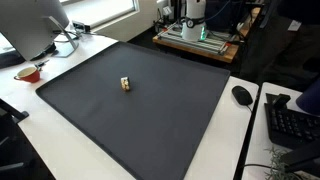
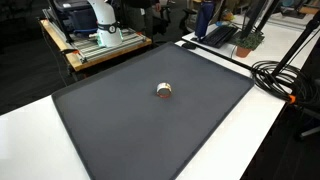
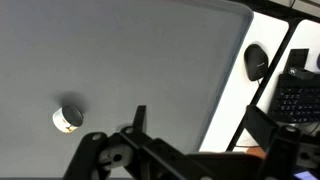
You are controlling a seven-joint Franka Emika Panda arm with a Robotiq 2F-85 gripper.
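Observation:
A small, pale, roughly round-ended object (image 3: 67,119) rests on the dark grey board (image 3: 150,50); in the wrist view it lies at the lower left. One end shows orange-brown marks. From exterior view 1 the same small object (image 1: 125,85) sits toward the far side of the board, and in exterior view 2 this object (image 2: 163,90) appears near its middle. My gripper is open, its black fingers wide apart with bare board, the board's edge and a strip of white table visible between them. The small object is outside the fingers, to their left. In the exterior views I cannot make out the gripper clearly.
Beyond the board's right edge lie a black mouse (image 3: 256,62) and a keyboard (image 3: 297,98). A red cup (image 1: 28,75) stands off the board's far left corner. Coiled black cable (image 2: 280,78) lies on the white table's right side. Most of the board is clear.

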